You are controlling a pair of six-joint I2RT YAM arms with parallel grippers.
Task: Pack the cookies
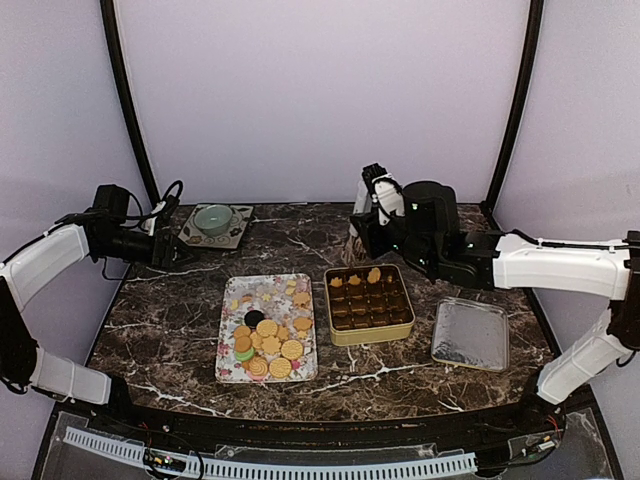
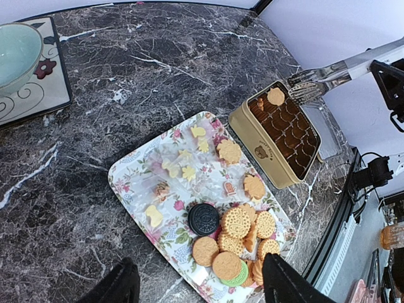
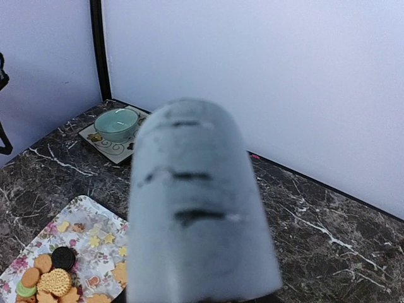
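Note:
Cookies of several shapes lie on a floral tray (image 1: 234, 300), among them a dark round cookie (image 2: 204, 219) and pale star-shaped ones. To its right stands a gold tin (image 1: 372, 334) with brown compartments, and three flower-shaped cookies sit in its back row, the rightmost cookie (image 1: 374, 276) included. My right gripper (image 1: 368, 212) is shut on clear tongs (image 2: 328, 79), whose slotted ends hang above the tin's back edge, with no cookie visible between them. Their pale handle (image 3: 196, 208) fills the middle of the right wrist view. My left gripper is open and empty, away from the tray at far left.
A green bowl (image 1: 213, 220) rests on a patterned board (image 1: 232, 240) at the back left. The tin's silver lid (image 1: 470, 334) lies flat to the right of the tin. Bare marble table surrounds the tray and the back middle.

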